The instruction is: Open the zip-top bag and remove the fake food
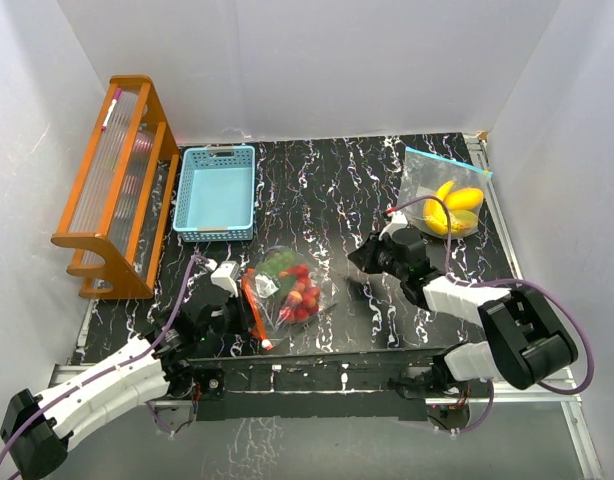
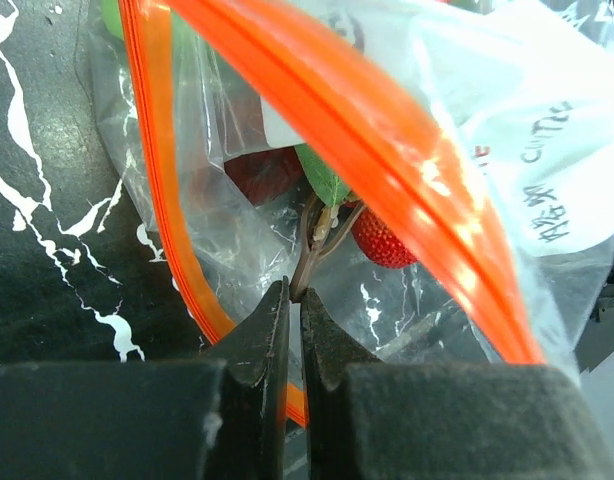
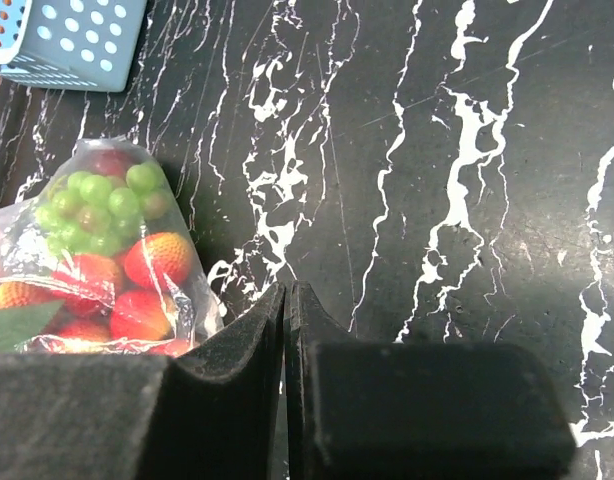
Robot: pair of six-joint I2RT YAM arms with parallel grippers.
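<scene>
The clear zip bag (image 1: 309,284) with an orange closure lies at the table's front middle, holding red strawberries, green grapes and leaves. Seen from my left wrist, the orange strip (image 2: 382,150) is parted from the other strip, so the bag's mouth gapes. My left gripper is at that mouth, shut on a thin brown stem (image 2: 309,258) with a green leaf. A strawberry (image 2: 383,238) shows behind it. To the right of the bag, clear of it, is my right gripper (image 1: 357,260), shut; nothing shows between its fingers.
An empty blue basket (image 1: 215,236) stands behind the bag, with a wooden rack (image 1: 115,205) to its left. At the back right lies another bag with yellow fruit (image 1: 463,199). The dark table is bare between the two bags.
</scene>
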